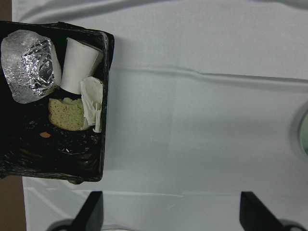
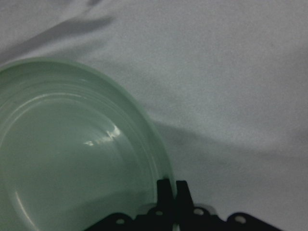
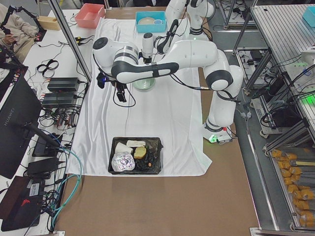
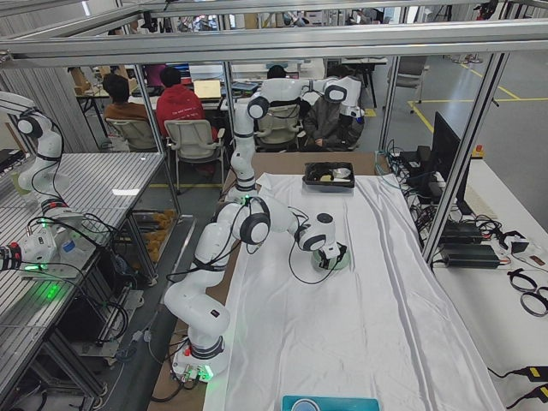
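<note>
A pale green plate (image 2: 67,144) lies on the white cloth. My right gripper is at its rim with fingertips close together, one over the rim; whether the rim is between them is hard to tell. My left gripper hangs open above the cloth. A black tray (image 1: 53,163) holds a crumpled foil piece (image 1: 26,65), a white paper cup (image 1: 79,65), a bread slice (image 1: 65,114) and crumpled white tissue (image 1: 91,101).
A blue bin (image 3: 151,30) stands at the far end of the cloth (image 3: 113,118). A red bin (image 3: 90,14) sits on the side table. The cloth between tray and plate is clear.
</note>
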